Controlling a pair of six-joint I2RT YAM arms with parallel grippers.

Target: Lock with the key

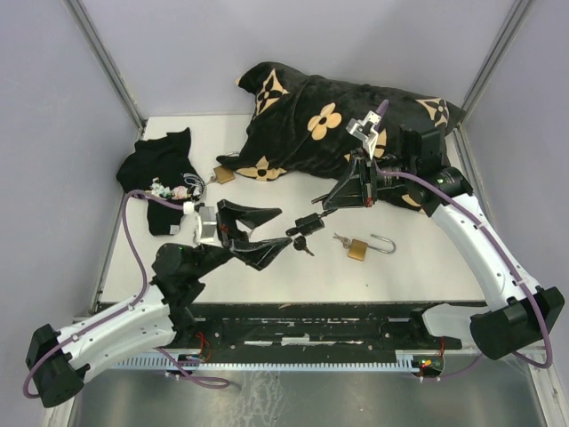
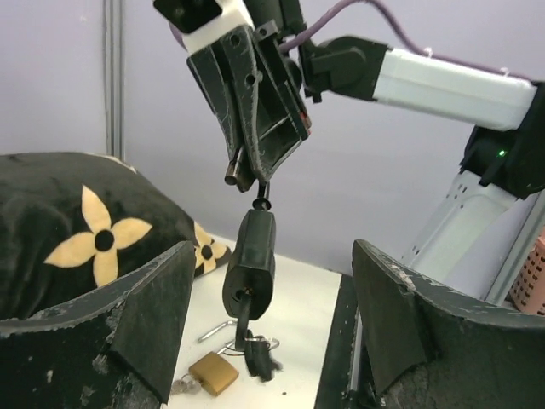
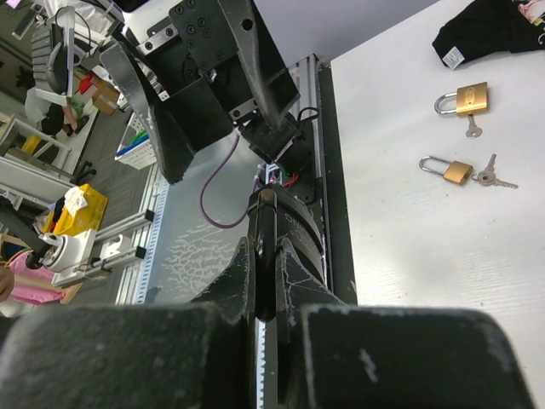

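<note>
A black padlock (image 2: 250, 260) hangs in the air below my right gripper (image 1: 323, 205), which is shut on its shackle. The left wrist view shows the padlock edge-on, so I cannot tell whether the shackle is locked. A key (image 2: 244, 315) sticks out of its underside. From that key dangles a second, black-headed key (image 2: 261, 358). Around these, but apart from them, my left gripper (image 1: 283, 226) stands open, empty, its fingers (image 2: 145, 315) to either side. In the right wrist view, the black shackle (image 3: 266, 256) shows between the right fingers.
A brass padlock (image 1: 356, 250) with an open shackle and keys lies on the table at right. Three more brass padlocks (image 3: 472, 99) (image 3: 457, 172) with keys lie at left. A black patterned cushion (image 1: 311, 116) fills the back. The front middle of the table is clear.
</note>
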